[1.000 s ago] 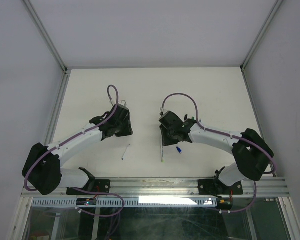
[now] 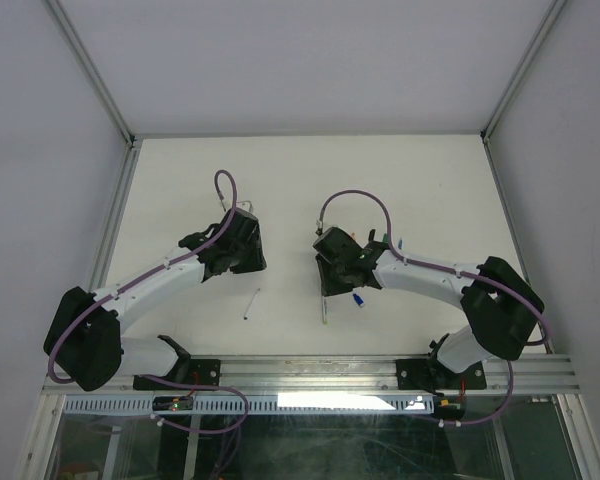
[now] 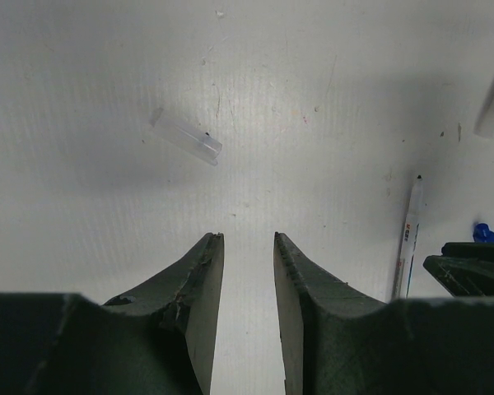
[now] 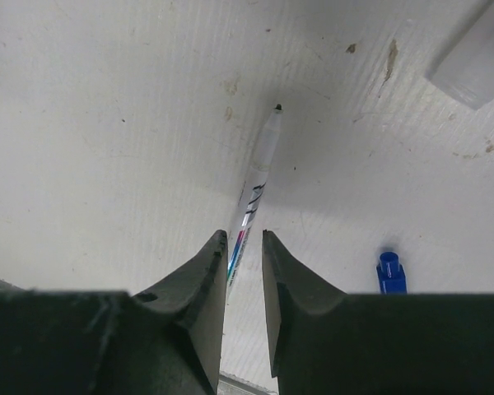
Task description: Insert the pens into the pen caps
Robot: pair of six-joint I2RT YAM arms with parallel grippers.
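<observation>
A white pen [image 4: 253,186] with a dark tip lies flat on the table. My right gripper is open above it, the pen's lower end passing under the left finger [image 4: 199,280]. In the left wrist view the same pen [image 3: 411,230] shows at the right. My left gripper hangs open over bare table, nothing between its fingers. Ahead of it lies a clear, cap-like tube [image 3: 188,138]. Another thin pen [image 2: 251,303] rests below the left gripper in the top view. A blue cap [image 4: 391,272] lies right of the white pen.
A translucent box-like piece [image 4: 477,62] sits at the upper right of the right wrist view. Several small dark and coloured items lie behind the right arm. The table between the arms is mostly clear.
The right gripper has moved slightly left and toward the table's front edge, lower over the white pen. The left arm has stayed still.
</observation>
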